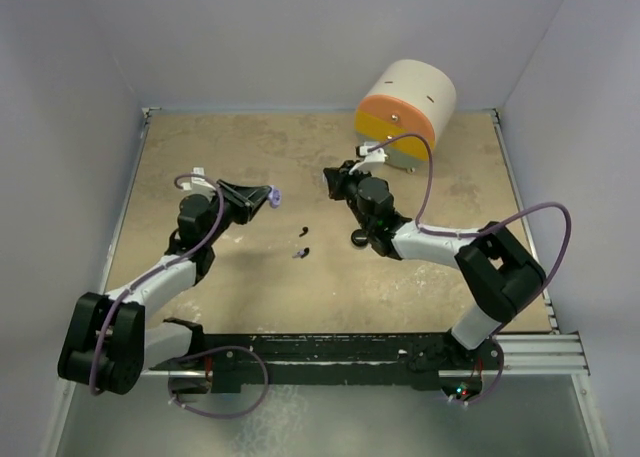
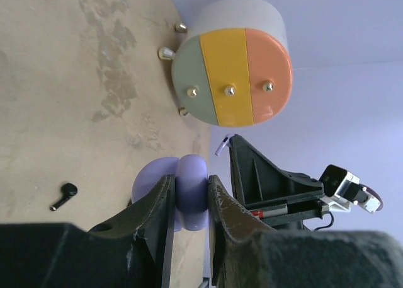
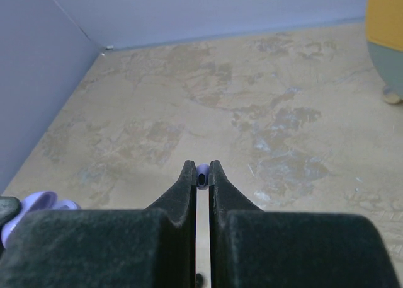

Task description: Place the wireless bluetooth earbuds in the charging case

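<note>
My left gripper (image 1: 262, 195) is shut on the lilac charging case (image 2: 191, 186), which sticks out from between its fingertips in the left wrist view. My right gripper (image 1: 333, 180) is shut on a small lilac earbud (image 3: 202, 175), held level with the left one but apart from it, to the right. Small dark earbuds (image 2: 68, 193) lie on the table, one near the centre (image 1: 304, 231) and one a little nearer the front with a pale part (image 1: 303, 253). A round black object (image 1: 359, 238) lies below the right arm.
A drum-shaped cabinet (image 1: 404, 112) with orange, yellow and green panels stands at the back right. The table (image 1: 200, 142) is clear at the back left and front. Pale walls border it on the sides and back.
</note>
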